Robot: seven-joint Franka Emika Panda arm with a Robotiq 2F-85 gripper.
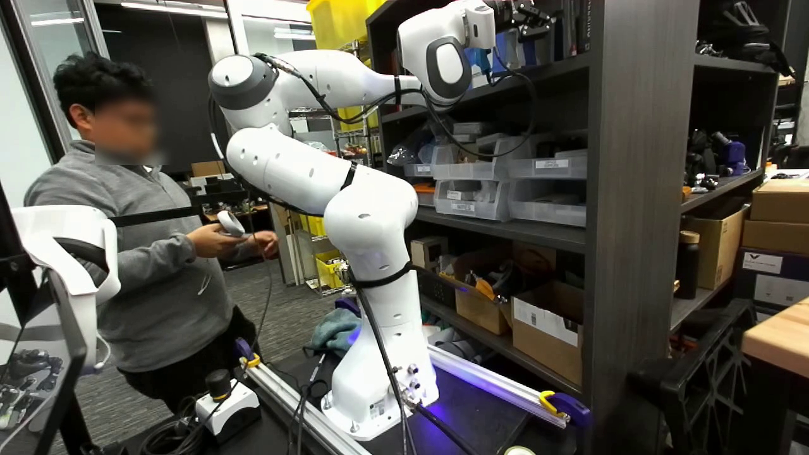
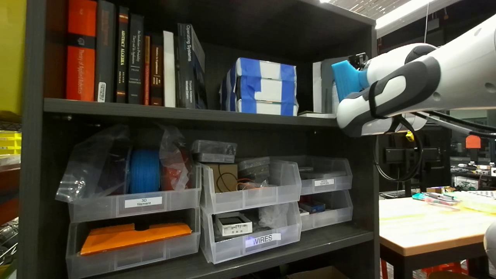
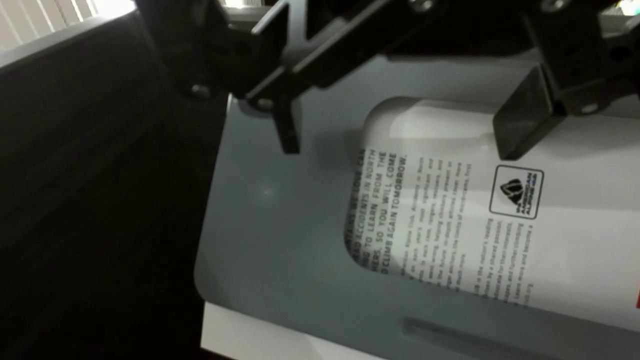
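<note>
My gripper is open, its two dark fingers wide apart with nothing between them. Beyond the fingertips in the wrist view is a grey bookend (image 3: 270, 234) with a white book's printed cover showing through its opening. How far the fingers are from the cover is hard to judge. In exterior view 1 the gripper (image 1: 535, 23) is up at the top shelf. From exterior view 2, the wrist and a blue mount (image 2: 347, 80) hide most of it, in front of the white book and grey bookend (image 2: 317, 86) at the shelf's right end.
Blue-and-white taped boxes (image 2: 266, 88) stand mid-shelf, left of the wrist. Farther left is a row of books (image 2: 107, 55). Clear bins (image 2: 262, 200) fill the shelf below. The shelf's side panel (image 3: 90, 180) lies close in the wrist view. A person (image 1: 152, 250) holds a controller.
</note>
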